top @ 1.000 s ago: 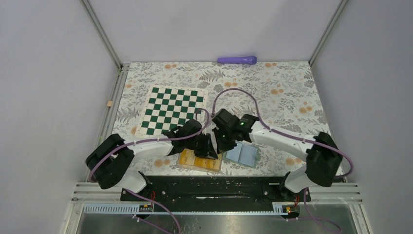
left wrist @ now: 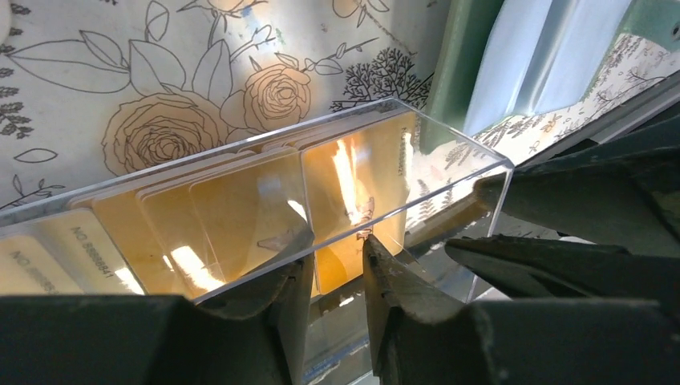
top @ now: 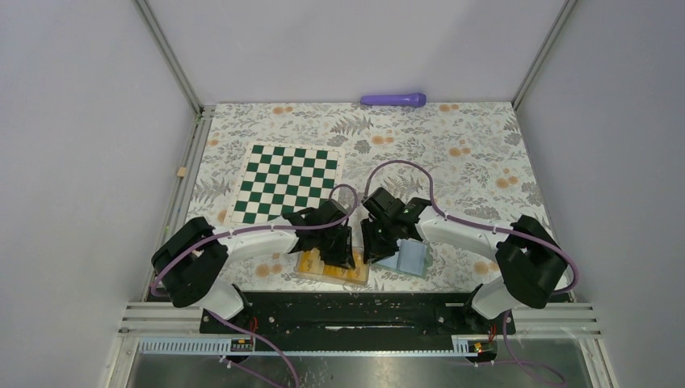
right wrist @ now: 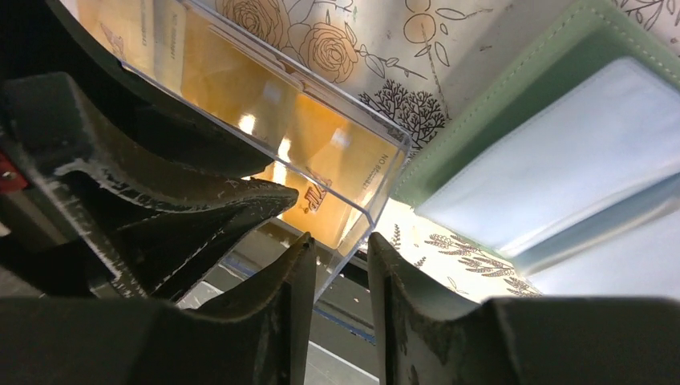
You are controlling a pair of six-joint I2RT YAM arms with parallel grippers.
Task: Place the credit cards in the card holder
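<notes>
A clear box point(top: 307, 276) of gold credit cards point(left wrist: 240, 208) lies at the table's front; its cards stand in leaning rows. My left gripper is part open over the box's cards, its fingertips in front of them with no card clearly between. My right gripper hangs at the box's right end, part open, its fingertips either side of the clear end wall's corner area; whether they touch it I cannot tell. Right of the box lies the card holder point(right wrist: 553, 160), green with pale blue-white sleeves.
A checkered board point(top: 283, 178) lies behind the left arm and a purple microphone point(top: 392, 100) at the back edge. The back right of the table is clear. The two grippers are very close together.
Both grippers have shifted slightly in the top view; the right one moved out and back toward the box's end, and the left one moved a little right and forward.
</notes>
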